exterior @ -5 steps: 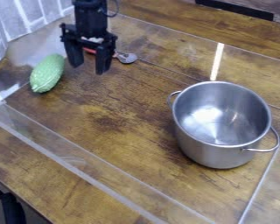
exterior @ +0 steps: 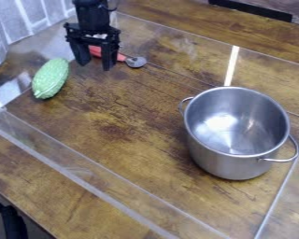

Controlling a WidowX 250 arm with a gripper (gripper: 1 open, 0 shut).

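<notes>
My black gripper [exterior: 92, 49] is at the upper left, fingers apart, over a red-handled utensil [exterior: 117, 56] with a metal round end. A green corn-like vegetable [exterior: 51, 77] lies to its lower left. Whether anything is between the fingertips is hard to make out.
A large steel pot [exterior: 235, 131] with two handles stands on the right of the wooden table. The middle and lower left of the table are clear. A transparent edge strip runs along the left.
My gripper has moved slightly away toward the back, still over the red utensil. The vegetable and pot are unmoved.
</notes>
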